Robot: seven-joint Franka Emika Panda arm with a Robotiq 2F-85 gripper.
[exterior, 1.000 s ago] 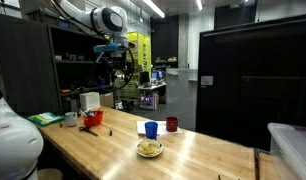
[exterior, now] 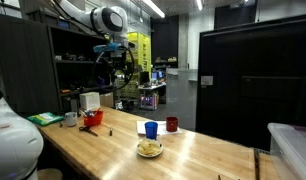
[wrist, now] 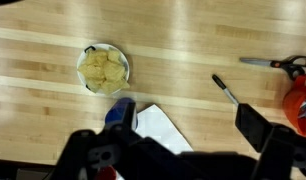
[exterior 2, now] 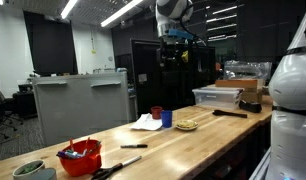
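My gripper hangs high above the wooden table, its fingers spread wide and nothing between them. In the wrist view a plate of yellow chips [wrist: 102,71] lies at upper left. Below it is a blue cup [wrist: 120,112], partly hidden by a finger. A white cloth [wrist: 163,130] lies flat beside the cup. A black marker [wrist: 225,90] rests on the bare wood to the right. A red cup [exterior: 172,124] stands behind the blue cup in the first exterior view.
A red container [exterior 2: 80,157] holding several items stands on the table, with black-handled scissors [exterior 2: 115,169] near it. A clear plastic bin [exterior 2: 216,96] sits at the table's far end. Much of the tabletop [exterior: 203,152] is clear.
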